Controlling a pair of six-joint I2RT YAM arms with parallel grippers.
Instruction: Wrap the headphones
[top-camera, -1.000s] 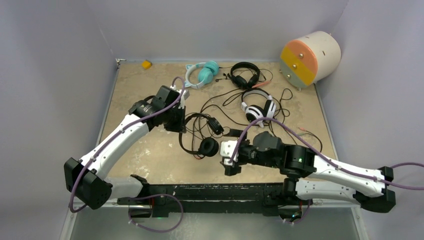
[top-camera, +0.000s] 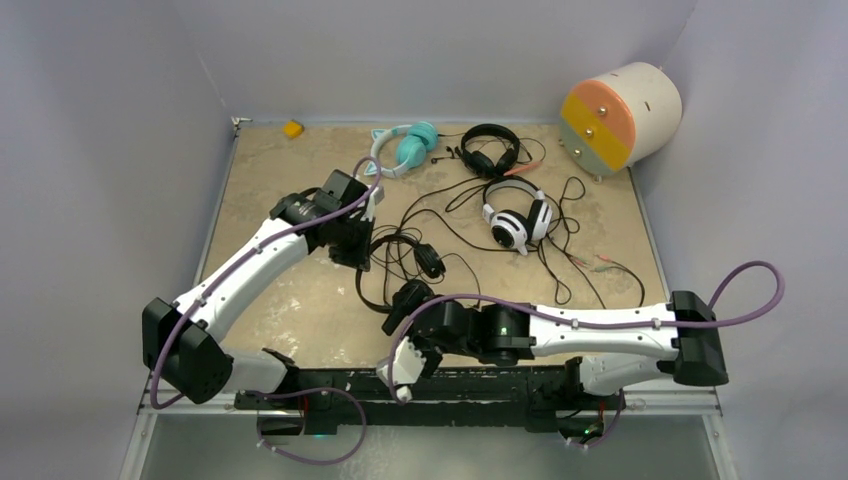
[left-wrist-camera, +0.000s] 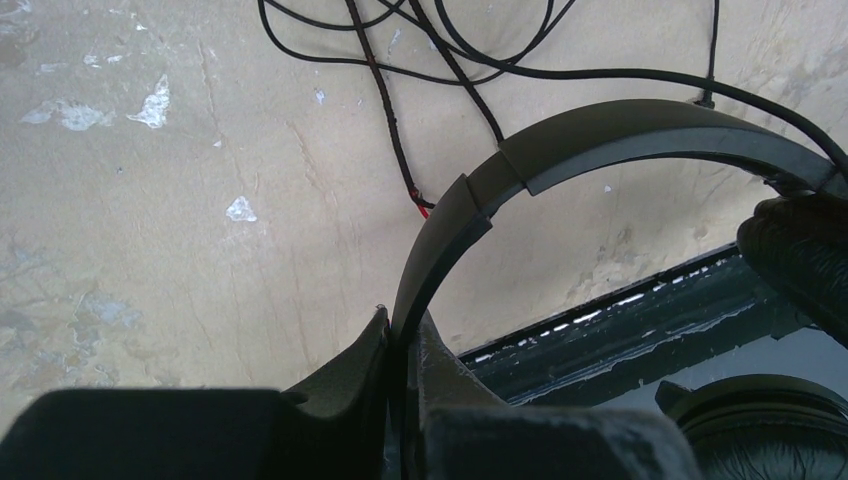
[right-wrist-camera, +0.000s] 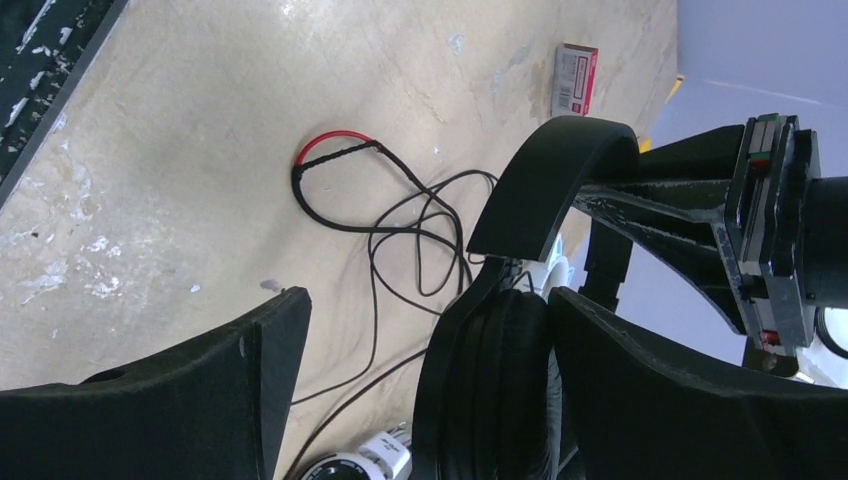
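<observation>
The black headphones (top-camera: 397, 238) are held off the table, their headband (left-wrist-camera: 640, 130) arching away from my left gripper. That left gripper is shut on the headband, the band pinched between its fingertips. In the top view the far ear cup (top-camera: 428, 260) points right. My right gripper stands open at the near ear cup (right-wrist-camera: 497, 385), which lies between its fingers, close against the one on the right side of the right wrist view. From above, the right gripper (top-camera: 403, 305) hides most of this cup. A thin black cord (left-wrist-camera: 385, 95) lies tangled below.
Behind lie white headphones (top-camera: 518, 230), a second black pair (top-camera: 488, 150) and a turquoise pair (top-camera: 411, 152), with loose cables between them. A striped drum (top-camera: 620, 115) stands back right, a yellow block (top-camera: 292, 129) back left. Bare table (top-camera: 290, 310) shows at front left.
My right arm has swung left from beside the near ear cup until its gripper covers that cup. The left arm shifted slightly, and the headphones stay nearly in place.
</observation>
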